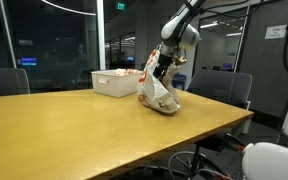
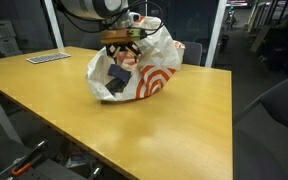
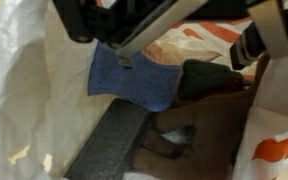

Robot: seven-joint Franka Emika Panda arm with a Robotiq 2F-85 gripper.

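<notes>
A white bag with orange stripes [image 2: 158,72] lies on the table with its mouth facing up and sideways. My gripper is open at the bag's mouth, its fingers spread over the contents with nothing held between them. Within the bag, the wrist view reveals a blue cloth-like piece [image 3: 134,80] just below the left finger. Beside it are a dark green item [image 3: 209,78] and a black block-shaped object [image 3: 109,140]. The bag's deeper inside looks brown and shadowed, and part of the contents is hidden by the fingers.
Behind the bag stands a white box [image 1: 116,82] on the wooden table [image 1: 64,125]. A keyboard [image 2: 51,57] lies at the table's far left in exterior view 2. Much of the tabletop is bare. Chairs stand around its edges.
</notes>
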